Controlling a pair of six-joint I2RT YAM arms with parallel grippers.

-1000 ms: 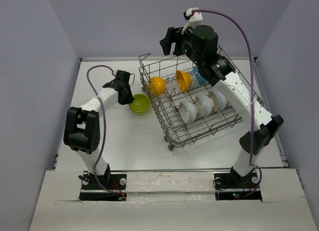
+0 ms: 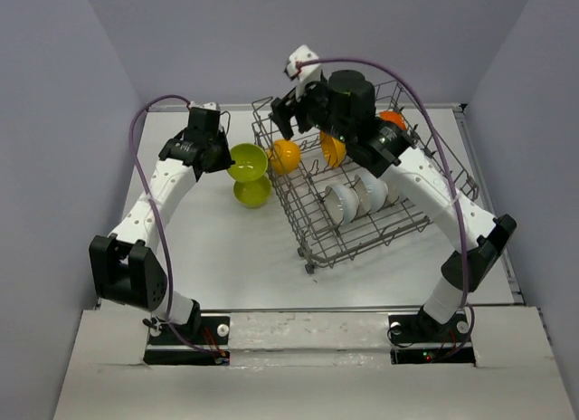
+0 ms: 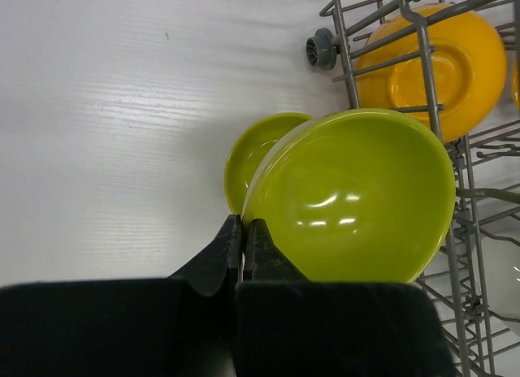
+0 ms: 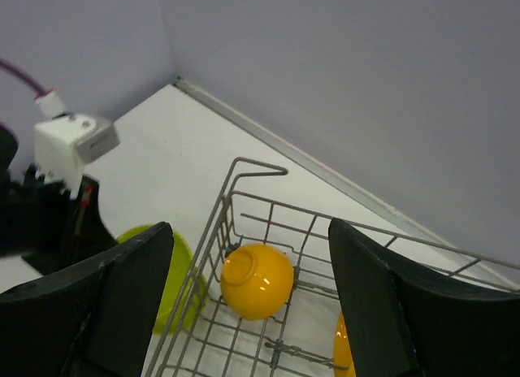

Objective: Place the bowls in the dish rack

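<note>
My left gripper is shut on the rim of a green bowl point(image 3: 357, 198), which hangs raised beside the rack. Below it on the table, partly covered, lies a second green bowl point(image 2: 252, 193). The wire dish rack point(image 2: 327, 256) fills the right half of the table. In it, an orange bowl point(image 2: 285, 156) stands near the left side, with another orange bowl point(image 2: 332, 149) to its right. My right gripper is open above the rack's far left part, nothing between its fingers.
Several white dishes point(image 2: 341, 205) stand in the rack's front part. Another orange item point(image 2: 393, 119) shows behind the right arm. The rack's left wire side rises close to the held bowl. Left of the bowls, the white table point(image 2: 213, 257) is clear.
My left gripper has lifted the upper green bowl off the lower one and moved toward the back. The right arm has swung left and its hand has come forward over the rack.
</note>
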